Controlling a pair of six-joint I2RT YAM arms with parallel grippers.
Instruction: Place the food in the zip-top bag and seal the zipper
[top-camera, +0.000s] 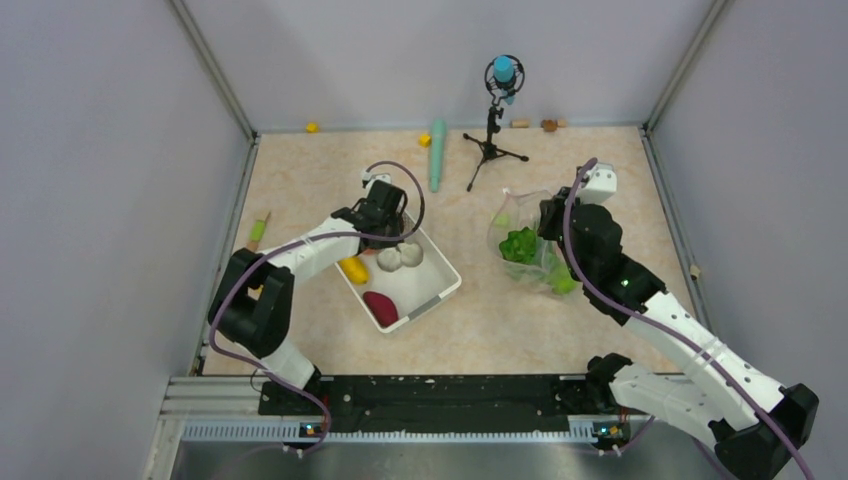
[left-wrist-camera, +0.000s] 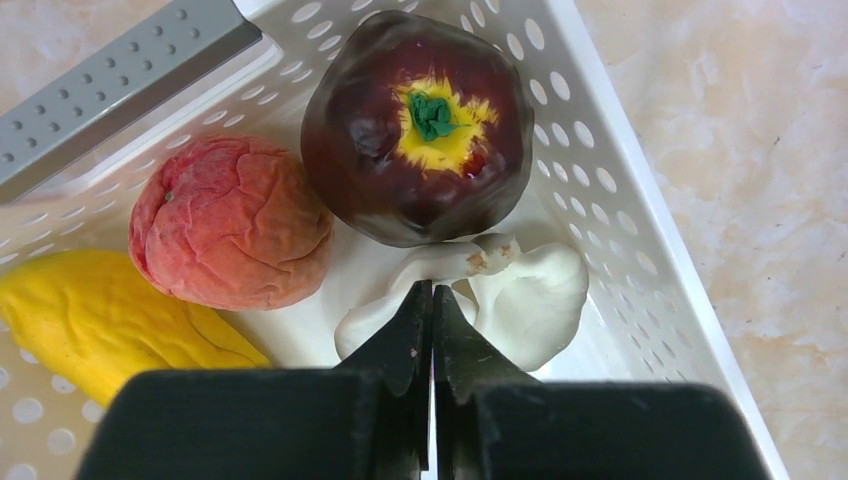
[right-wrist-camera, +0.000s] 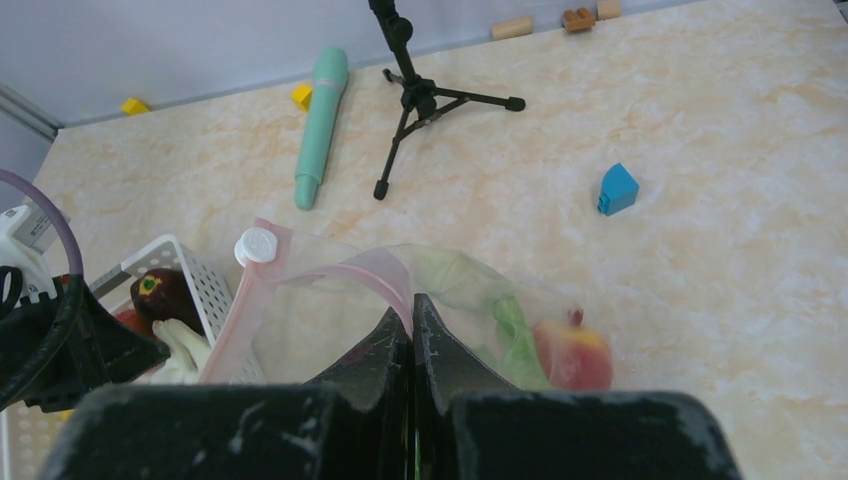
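Note:
My left gripper is shut, its tips over white garlic or mushroom pieces (left-wrist-camera: 530, 300) in the white basket (left-wrist-camera: 680, 300); nothing shows held. Beside them lie a dark pepper (left-wrist-camera: 350, 150), a wrinkled red fruit (left-wrist-camera: 220, 220) and a yellow item (left-wrist-camera: 120, 320); a dark red item (top-camera: 380, 308) is at the basket's near end. My right gripper is shut at the rim of the clear zip bag (right-wrist-camera: 320, 300), its pink edge running to the fingertips. Inside the bag are green leafy food (top-camera: 518, 245) and a red-yellow fruit (right-wrist-camera: 570, 355).
A teal cylinder (top-camera: 437, 155), a black tripod (top-camera: 490, 145) and small blocks (top-camera: 424, 140) stand at the back. A blue piece (right-wrist-camera: 617, 188) lies behind the bag. The table's front middle, between basket and bag, is clear.

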